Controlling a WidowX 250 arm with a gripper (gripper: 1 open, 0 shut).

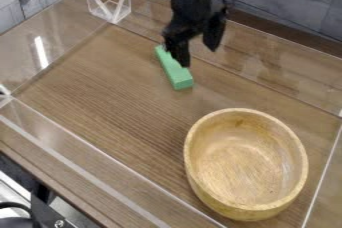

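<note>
My gripper (187,44) hangs at the top centre of the camera view, black and open, its fingers just above and behind a green block (175,70). The block is a long slim piece lying on the wooden table (94,122). I see nothing held between the fingers.
A large yellow bowl (243,197) takes up the lower right. A clear plastic V-shaped object (110,6) stands at the back left near the table's edge. The left and middle of the table are clear.
</note>
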